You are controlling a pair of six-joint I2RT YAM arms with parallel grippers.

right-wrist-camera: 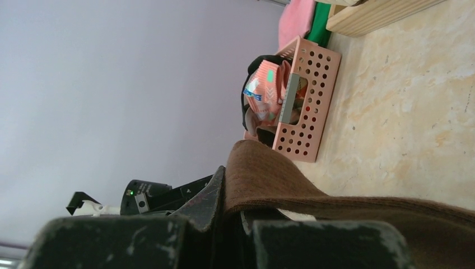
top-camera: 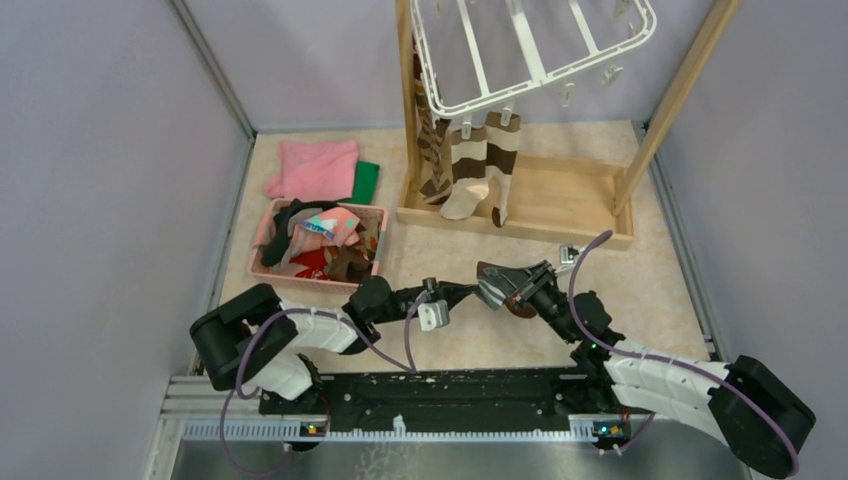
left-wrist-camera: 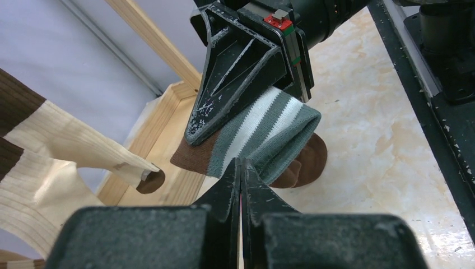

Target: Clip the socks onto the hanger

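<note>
Grey, white and brown, the striped sock (top-camera: 490, 294) is held above the table by my right gripper (top-camera: 510, 288), which is shut on it. The left wrist view shows the striped part of the sock (left-wrist-camera: 255, 126) and a brown end hanging behind. My left gripper (top-camera: 477, 288) is shut at the sock's near edge, with no cloth visible between its fingertips. Brown fabric (right-wrist-camera: 269, 174) covers part of the right fingers in the right wrist view. Overhead is the white hanger (top-camera: 535, 75), with brown-and-cream socks (top-camera: 468, 160) hanging from its clips at the left.
A pink basket (top-camera: 315, 284) of mixed cloth stands at the left, with a pink cloth (top-camera: 315, 170) and a green one (top-camera: 365, 182) behind it. The wooden stand (top-camera: 570, 200) carries the hanger. Bare table lies right of the basket.
</note>
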